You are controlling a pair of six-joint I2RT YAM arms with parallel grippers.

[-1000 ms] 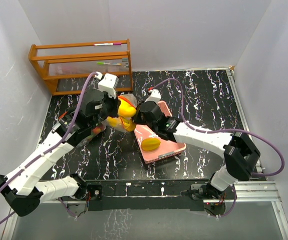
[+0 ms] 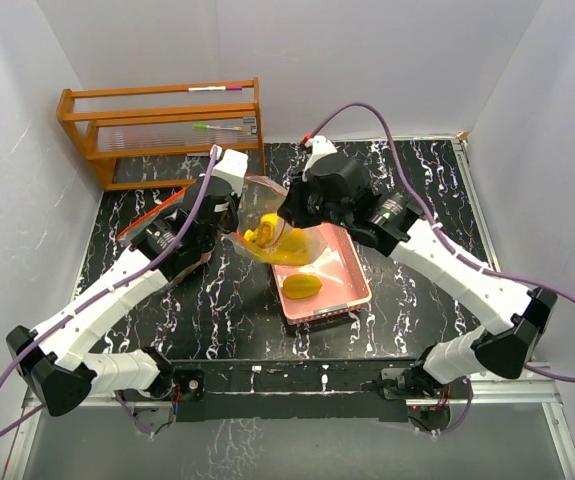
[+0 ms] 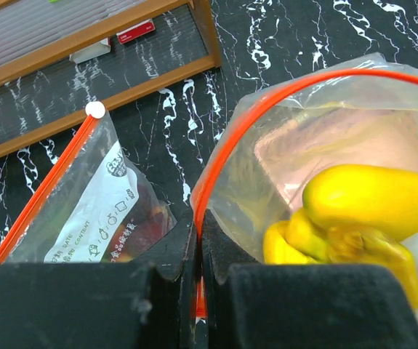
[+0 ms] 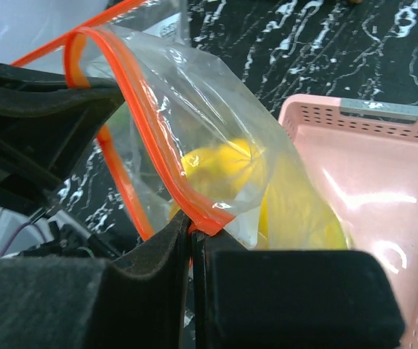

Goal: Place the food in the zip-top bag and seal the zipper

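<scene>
A clear bag with an orange zipper hangs between my grippers, holding yellow food, including a mango-like piece and bunched smaller pieces. My left gripper is shut on one side of the zipper rim. My right gripper is shut on the other side, at the orange strip. A single yellow mango lies in the pink basket below. Another zip bag with printed label and contents lies at the left.
A wooden rack with pens stands at the back left. Dark marble table is clear at right and front.
My right gripper has risen and shifted toward the back and right; the left arm has shifted slightly right. The bag is stretched wider, its food further right in the top view.
</scene>
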